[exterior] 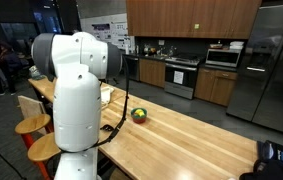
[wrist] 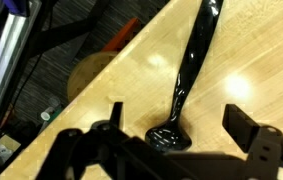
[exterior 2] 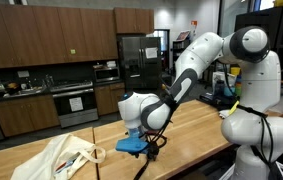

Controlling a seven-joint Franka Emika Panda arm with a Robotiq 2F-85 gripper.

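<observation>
A glossy black utensil (wrist: pixel 189 75), with a long handle and a small rounded end, lies on the light wooden table. In the wrist view its rounded end (wrist: pixel 168 136) sits between and just below my fingertips. My gripper stands open over it, one black finger on either side, with nothing held. Exterior view 2 shows the white and black wrist (exterior 2: pixel 141 125) low over the table, where the fingers are hard to make out. From exterior view 1 my arm (exterior: pixel 79 90) hides the gripper.
A bowl (exterior: pixel 139 116) with green, yellow and red in it stands on the table beside the arm. Orange round stools (exterior: pixel 33 124) line the table's left side. A white cloth or bag (exterior 2: pixel 66 155) lies at the left. Much of the tabletop (exterior: pixel 186 145) is clear.
</observation>
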